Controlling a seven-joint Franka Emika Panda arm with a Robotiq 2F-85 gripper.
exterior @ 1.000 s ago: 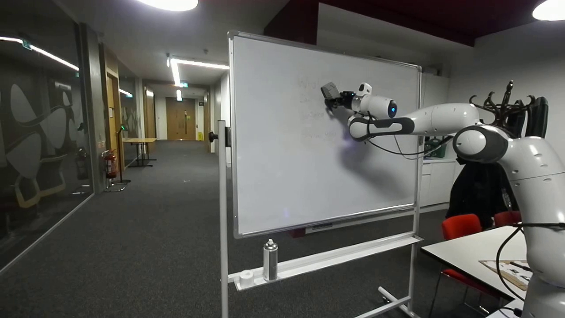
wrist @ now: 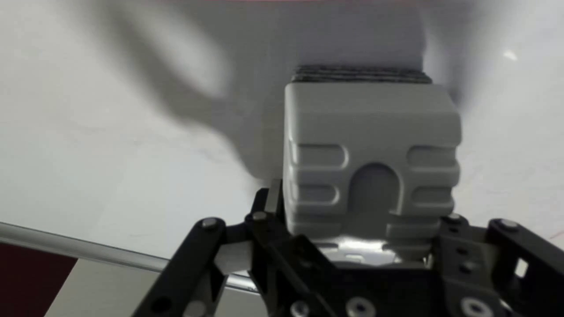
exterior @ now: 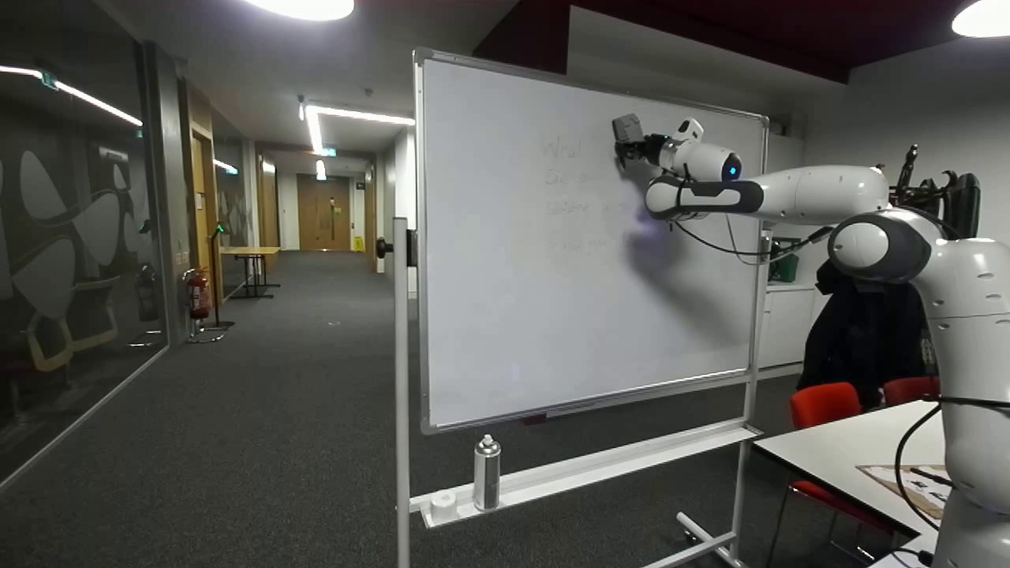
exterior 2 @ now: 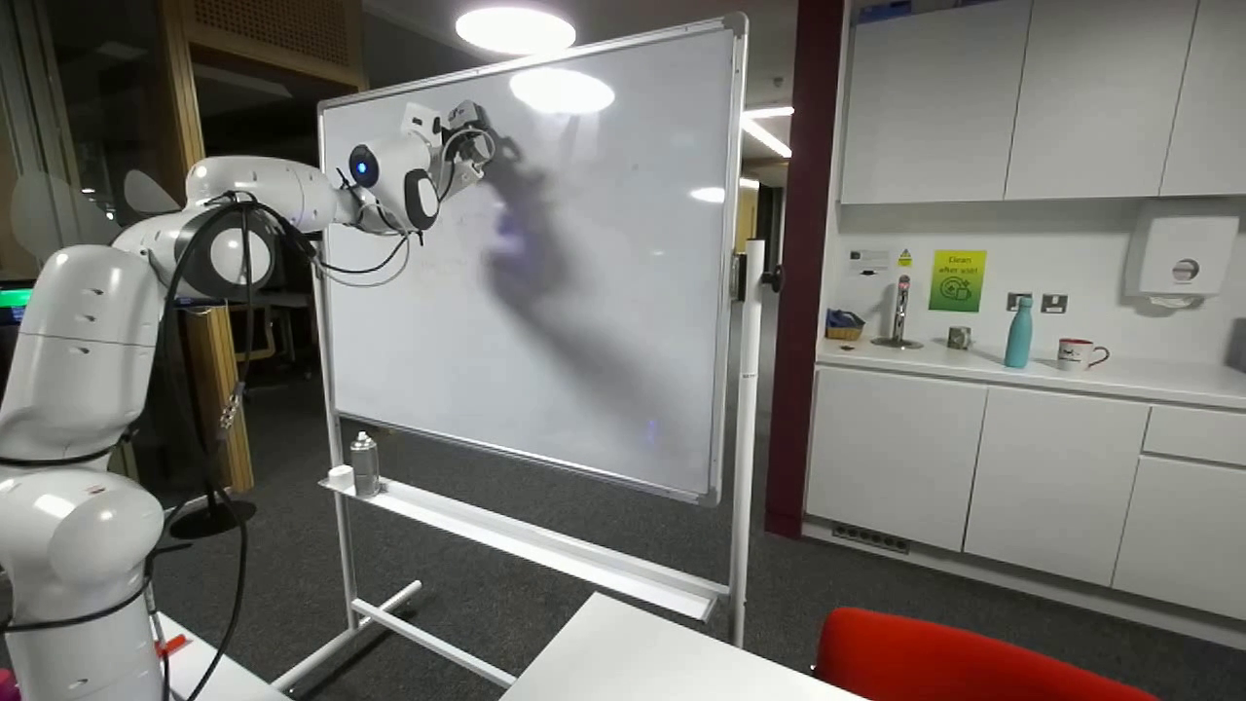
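Observation:
A grey block-shaped eraser (wrist: pixel 372 127) with a dark layered pad fills the middle of the wrist view. My gripper is shut on it, black fingers at either side. The whiteboard (exterior: pixel 530 322) stands upright on a wheeled frame, with faint writing (exterior: pixel 568 208) on its upper left in exterior view 1. There the eraser (exterior: pixel 626 128) is just right of the top line of writing, high on the board. Whether its pad touches the surface, I cannot tell. In exterior view 2 the gripper (exterior 2: pixel 464 146) is near the board's upper part, casting a broad shadow.
A silver spray can (exterior: pixel 487 473) and a white roll-like item (exterior: pixel 443 505) stand on the frame's lower shelf (exterior: pixel 606 465). White tables (exterior 2: pixel 654 660) and red chairs (exterior: pixel 825 405) are close to the board. Cables (exterior: pixel 720 248) hang from the arm.
My gripper, still holding the eraser, has moved up and to the right in exterior view 1.

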